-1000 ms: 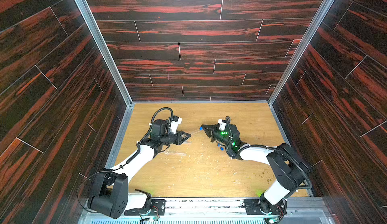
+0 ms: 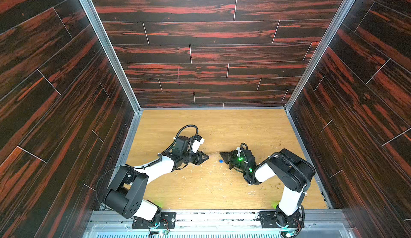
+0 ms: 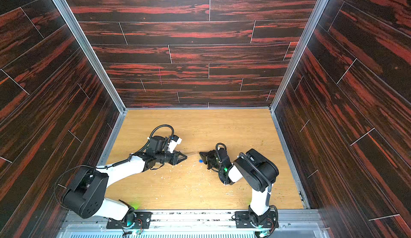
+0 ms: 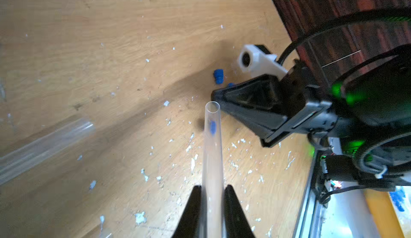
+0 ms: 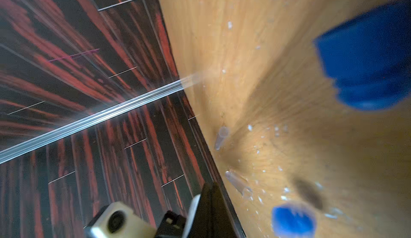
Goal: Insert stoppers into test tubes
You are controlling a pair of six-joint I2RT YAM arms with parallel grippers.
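Note:
A clear test tube (image 4: 212,161) rises upright in the left wrist view, held by my left gripper, which is shut on it. A blue shape shows through or behind its upper part; I cannot tell whether it is inside. My right gripper is shut, with nothing seen between its fingers, close beyond the tube's mouth. Blue stoppers lie on the table by it; in the right wrist view one large stopper (image 5: 364,54) and another (image 5: 293,218) show near it. Another clear tube (image 4: 47,146) lies on the table.
The wooden table (image 2: 214,122) has white flecks and is clear at the back. Dark patterned walls (image 2: 51,66) with metal rails enclose it on the back and sides.
Both arms have moved toward the front of the table. The blue stopper earlier at the tube's end between the grippers is no longer clearly there; a blue spot shows below the grippers.

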